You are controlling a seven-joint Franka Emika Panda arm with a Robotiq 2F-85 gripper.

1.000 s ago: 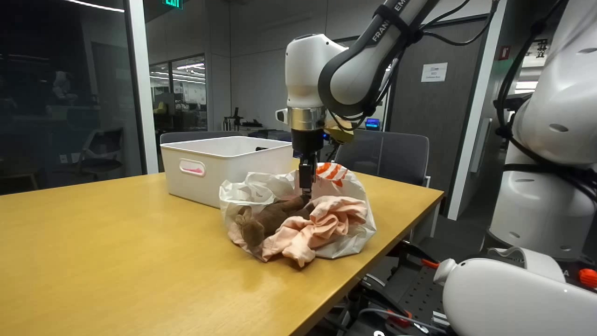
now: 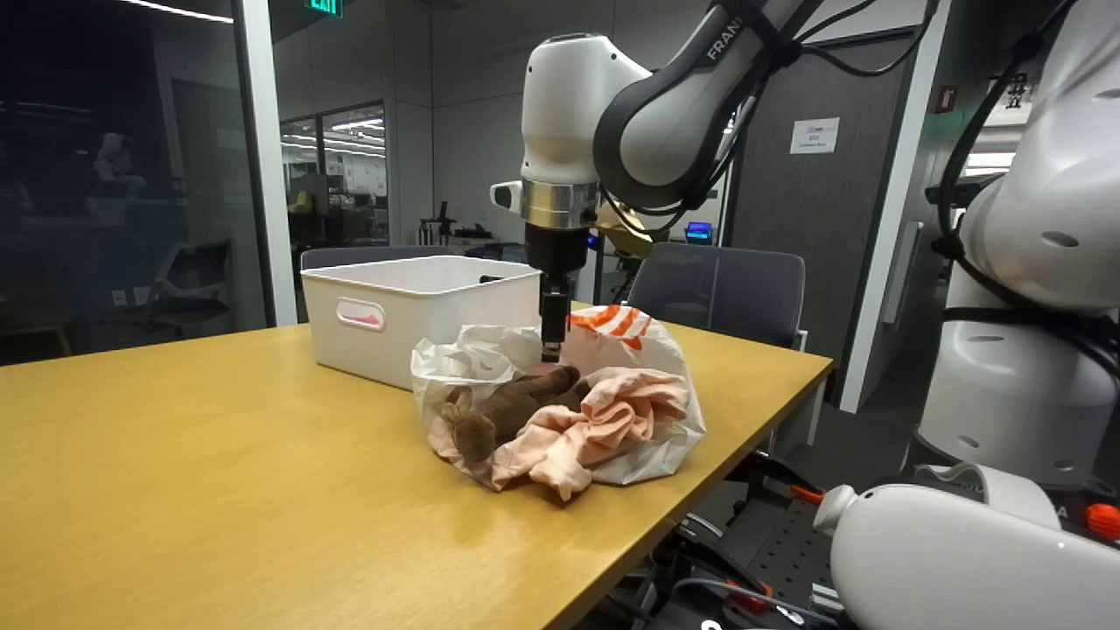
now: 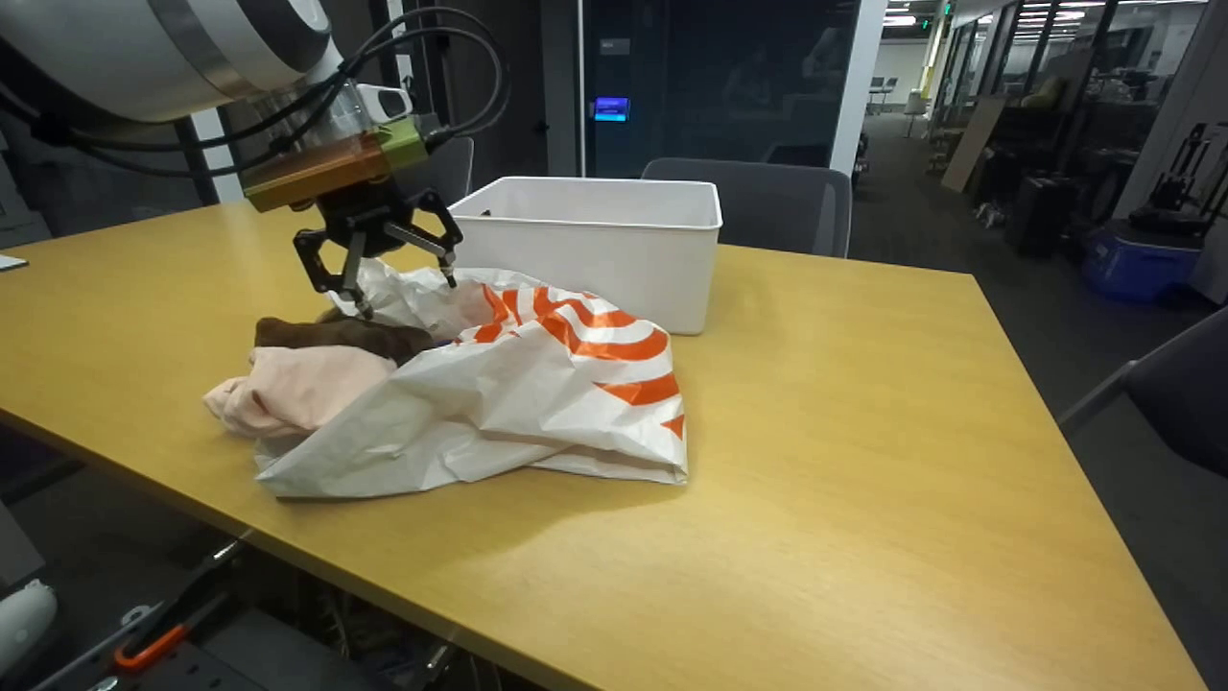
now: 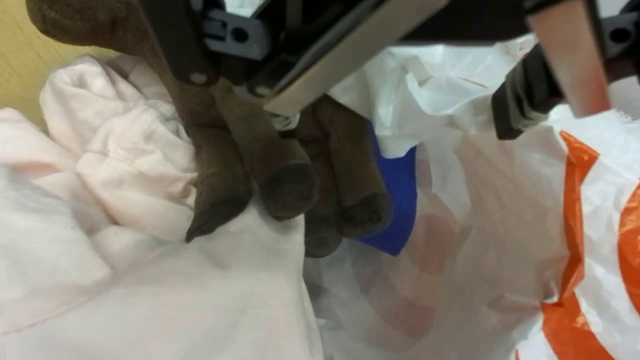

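Observation:
A brown plush toy (image 2: 509, 408) lies in the mouth of a white plastic bag (image 2: 661, 451) with orange stripes. Beside it a crumpled pale pink cloth (image 2: 604, 420) spills from the bag. My gripper (image 3: 409, 294) stands open over the toy and the bag, fingers pointing down. In the wrist view one fingertip (image 4: 282, 120) is over the plush toy's legs (image 4: 288, 186), the other (image 4: 510, 114) over the bag's white plastic (image 4: 444, 108). Whether the near finger touches the toy I cannot tell. Something flat and blue (image 4: 402, 204) shows inside the bag.
A white bin (image 2: 420, 315) stands right behind the bag; some pink shows through its handle slot. Its inside is mostly hidden. The table (image 2: 210, 472) is bare to the left in exterior view 1, and its edge runs close to the bag's right side.
In exterior view 1 my gripper has shifted a little to the left and slightly up. The toy, cloth, bag and bin look unmoved.

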